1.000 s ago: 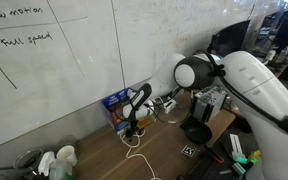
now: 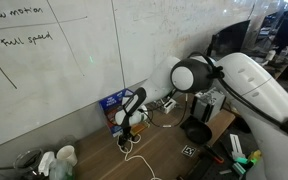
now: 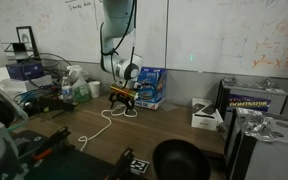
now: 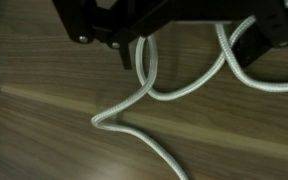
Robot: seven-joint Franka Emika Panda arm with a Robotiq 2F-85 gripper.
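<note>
A white rope (image 4: 134, 98) lies in loose curves on the brown wooden table (image 3: 134, 135); it also shows in exterior view 2 as a cord (image 3: 105, 125) running toward the front. Low over the table is my gripper, open. In the wrist view a strand of rope passes through the space between its dark fingers, and another stretch runs by the right one. Whether the fingertips touch the table cannot be told.
Behind the arm stands a blue box (image 3: 152, 85) against the whiteboard. A black pan (image 3: 181, 160) sits at the front right, with a white box (image 3: 205, 115) farther back. A white cup (image 3: 94, 89) stands on the left. Mid-table is mostly clear.
In exterior view 1 my gripper has shifted a little to the left and lower over the rope. The rope looks much the same.
</note>
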